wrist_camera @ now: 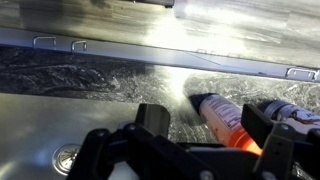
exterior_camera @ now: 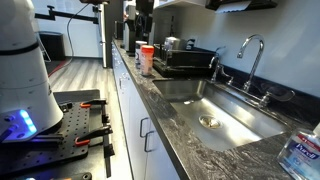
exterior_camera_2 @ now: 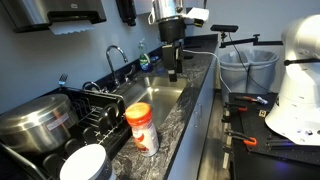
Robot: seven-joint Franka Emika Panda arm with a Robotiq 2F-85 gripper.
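A white canister with a red lid (exterior_camera_2: pixel 142 130) stands upright on the dark counter beside the sink. It also shows as the red-lidded canister (exterior_camera: pixel 147 61) at the counter's edge. In the wrist view, my gripper has its fingers wide apart, above the counter. Part of the canister (wrist_camera: pixel 224 114) appears beneath the gap and the right finger; there is no contact that I can make out. In exterior view 2, the gripper (exterior_camera_2: pixel 172 73) hangs higher than the canister, pointing down.
A steel sink (exterior_camera: pixel 210 112) with a tall faucet (exterior_camera: pixel 254 58) is set in the counter. A white container (exterior_camera_2: pixel 88 164) and a large pot (exterior_camera_2: pixel 38 125) crowd the canister's side. A hand sanitizer bottle (exterior_camera: pixel 300 155) stands at the near end. Bare counter (exterior_camera: pixel 175 120) runs along the sink.
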